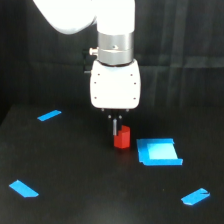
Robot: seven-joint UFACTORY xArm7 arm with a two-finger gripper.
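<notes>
A red block [123, 138] stands on the dark table, a little right of centre. The white robot hand points down from above, and its gripper [115, 125] is at the block's upper left side. Its thin dark fingers are small against the black background, so whether they stand apart or closed, and whether they touch the block, cannot be told. Just right of the block, a light blue square [160, 149] outlined in brighter blue tape lies flat on the table.
Blue tape strips lie at the back left [49, 115], front left [23, 188] and front right [195, 197]. The front middle of the table is clear. A dark curtain hangs behind.
</notes>
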